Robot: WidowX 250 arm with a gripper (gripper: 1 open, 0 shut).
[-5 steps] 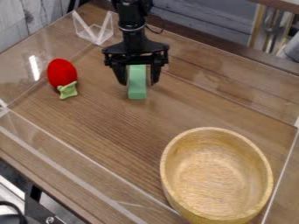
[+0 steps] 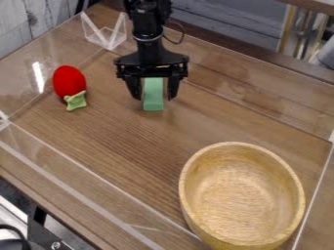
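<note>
My black gripper (image 2: 152,74) is at the top centre, lowered around a small green object (image 2: 152,96) on the wooden table (image 2: 131,156), its fingers to either side of it. Whether they touch it is hard to tell.
A red object (image 2: 69,80) with a green part lies at the left. A large yellow bowl (image 2: 241,193) sits at the lower right. A clear plastic item (image 2: 104,29) stands at the back left. The middle and back right of the table are clear.
The gripper's fingers appear slightly closer in around the green object, with very little other movement. The other objects stay in place.
</note>
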